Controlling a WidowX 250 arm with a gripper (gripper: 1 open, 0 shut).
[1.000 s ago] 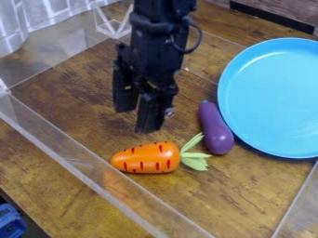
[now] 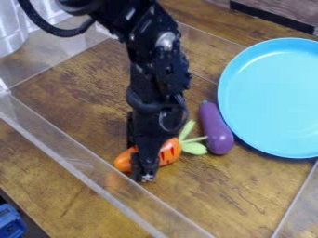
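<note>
The black gripper reaches down over an orange toy carrot with green leaves, low in the middle of the view. Its tips are down at the carrot's body and cover much of it. Whether the fingers are closed on the carrot cannot be told. A purple eggplant lies just right of the leaves.
A large blue plate fills the right side. Clear plastic walls edge the wooden surface. A blue object sits at the lower left corner. The wood left of the arm is bare.
The gripper has moved down onto the carrot, now hiding more of it. The eggplant and plate look unmoved.
</note>
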